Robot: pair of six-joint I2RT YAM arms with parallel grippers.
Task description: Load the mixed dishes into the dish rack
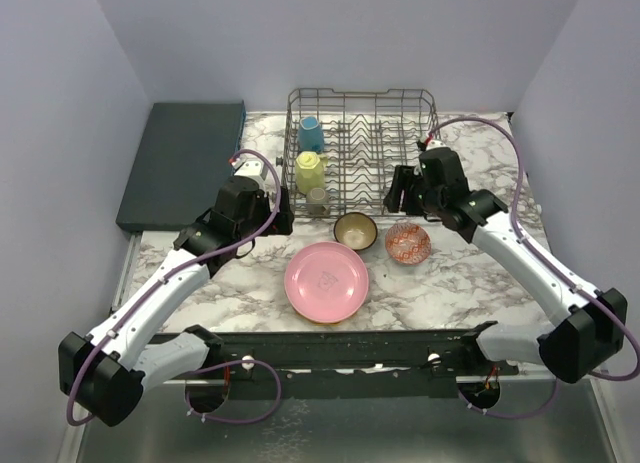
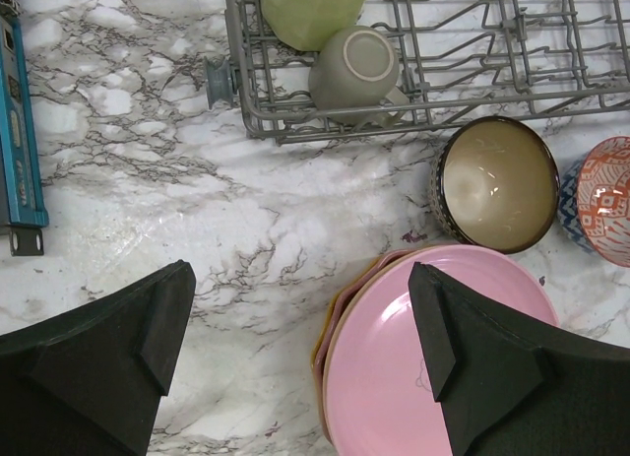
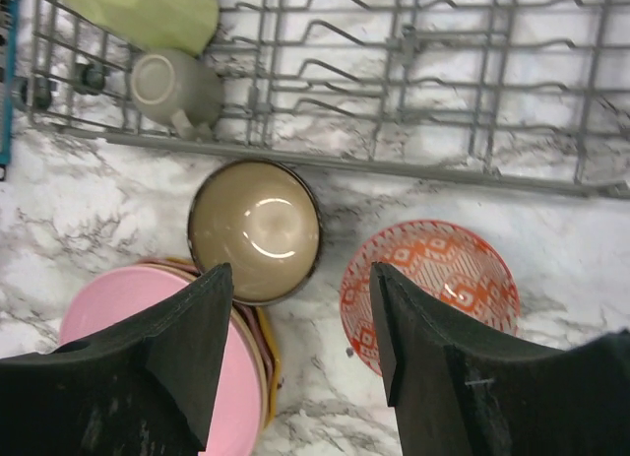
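Note:
The dish rack [image 1: 385, 208] holds a blue cup [image 1: 310, 133], a yellow-green cup [image 1: 309, 171] and a grey cup [image 2: 349, 67] along its left side. In front lie a tan bowl [image 1: 355, 230], a red-patterned bowl [image 1: 408, 242] and a pink plate [image 1: 326, 281] stacked on other plates. My left gripper stands open beside the rack's left front, empty, over the counter and plate edge. My right gripper is open above the bowls at the rack's front right, with nothing between its fingers.
A dark flat board [image 1: 180, 158] lies at the back left. Marble counter [image 1: 480, 293] is clear at right and at front left. Walls enclose the back and sides; the counter's front edge runs below the plates.

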